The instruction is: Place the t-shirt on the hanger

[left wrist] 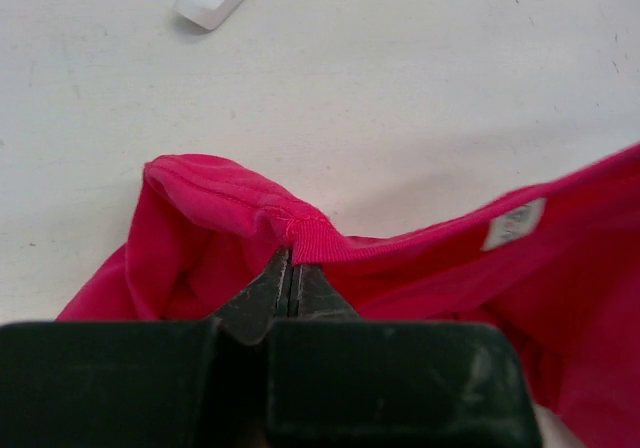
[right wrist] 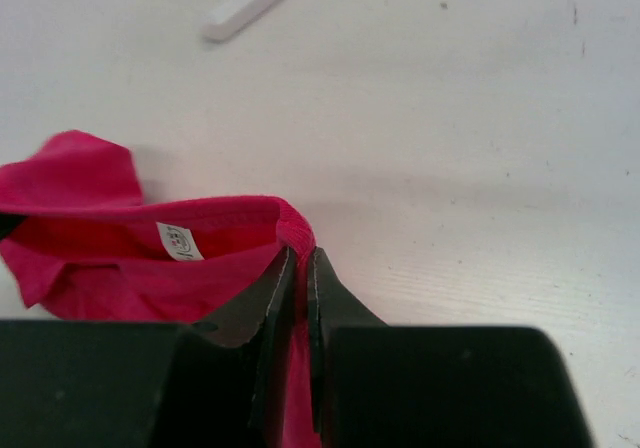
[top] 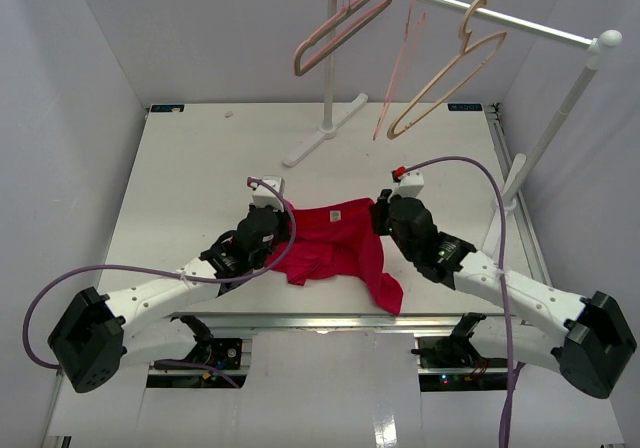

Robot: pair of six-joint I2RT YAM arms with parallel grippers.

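Note:
The red t shirt [top: 335, 248] lies bunched on the table, its collar band stretched between my grippers, a white label [left wrist: 512, 223] inside it. My left gripper is shut on the collar edge at the left. My right gripper is shut on the other end of the collar, where the cloth drapes down over the fingers' line. Three hangers hang from the rail above and behind: a pink-brown one [top: 316, 50], a thin pink one [top: 390, 88] and a beige one [top: 433, 87].
The white rack has feet [top: 300, 153] on the table behind the t shirt and a post [top: 555, 118] at the right. The table [top: 190, 158] is clear at the back left.

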